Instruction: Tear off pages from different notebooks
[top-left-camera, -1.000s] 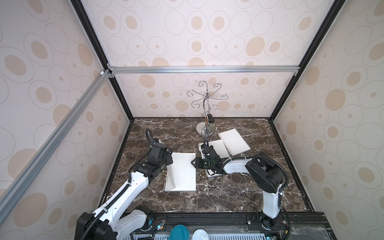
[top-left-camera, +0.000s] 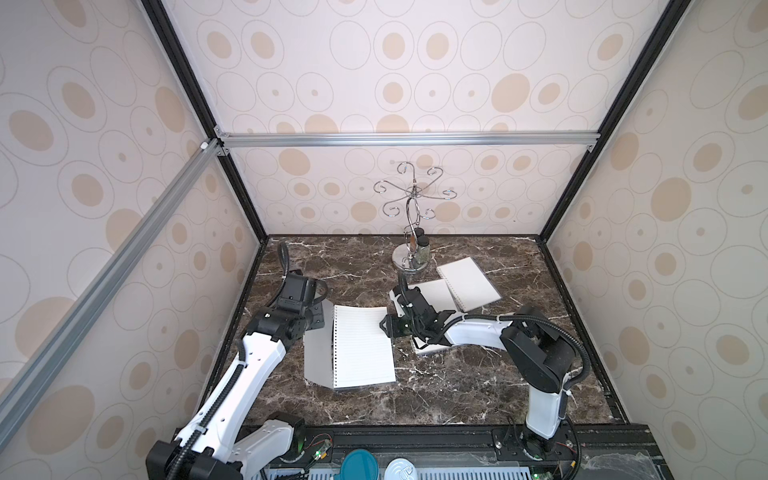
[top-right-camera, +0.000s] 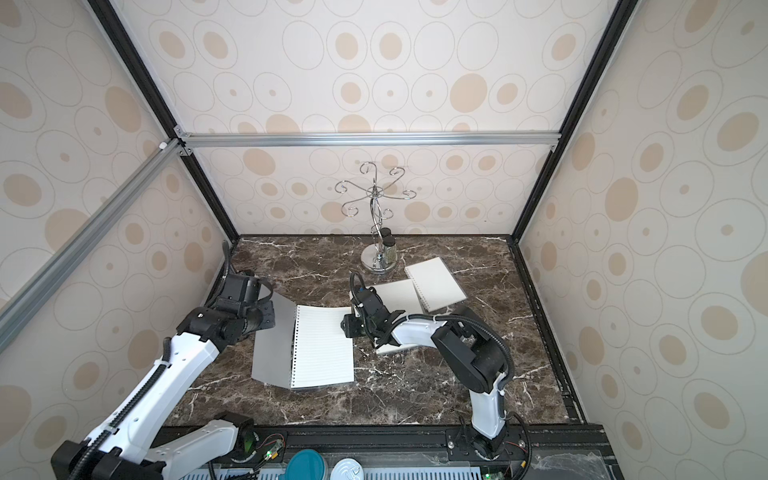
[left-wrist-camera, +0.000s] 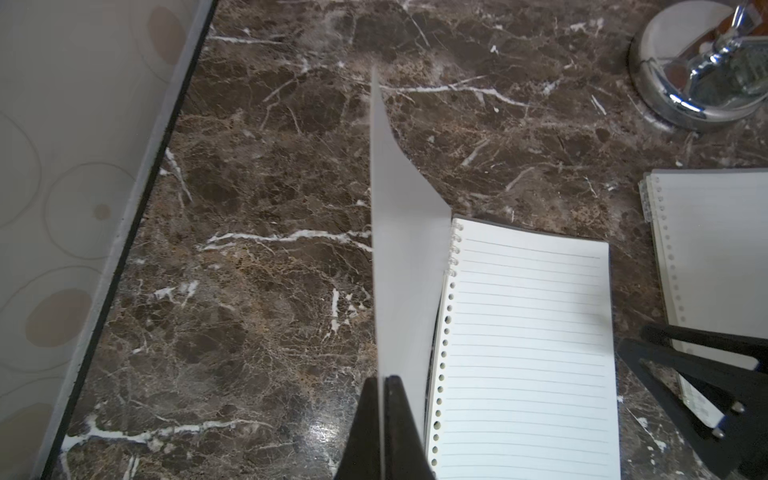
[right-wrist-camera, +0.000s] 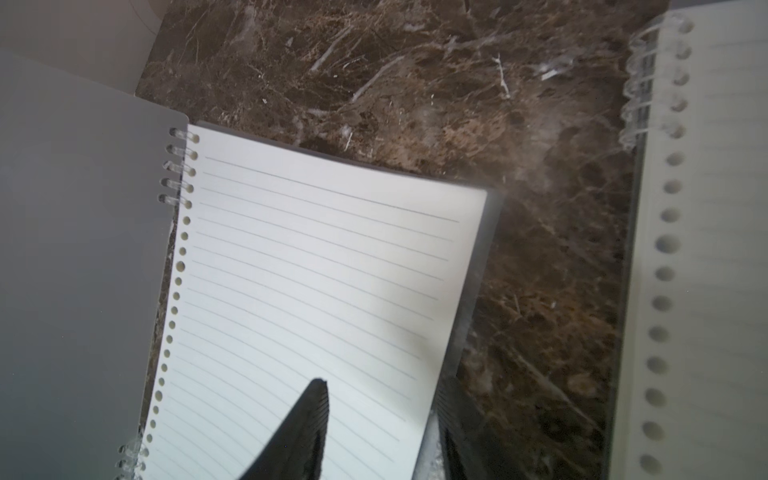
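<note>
A spiral notebook (top-left-camera: 364, 352) with lined pages lies opened in the middle of the table. Its grey cover (left-wrist-camera: 412, 240) stands steeply up along the left spine, and my left gripper is shut on the edge of that cover. At the notebook's right edge hangs my right gripper. Its fingers (right-wrist-camera: 313, 408) stand partly apart, with the page edge passing between them in the right wrist view; whether they clasp it is unclear. To the right lie a second opened notebook (top-left-camera: 436, 293) and a third one (top-left-camera: 469, 284), partly overlapping.
A chrome scroll stand (top-left-camera: 413, 256) with dark jars by its base rises at the back. My right arm (top-left-camera: 480, 330) covers part of the second notebook. Bare marble table (top-left-camera: 456, 392) shows at the front right.
My left gripper has moved left, away from the notebook, bringing the cover over from above the page to the left of the spine. The right gripper has barely shifted.
</note>
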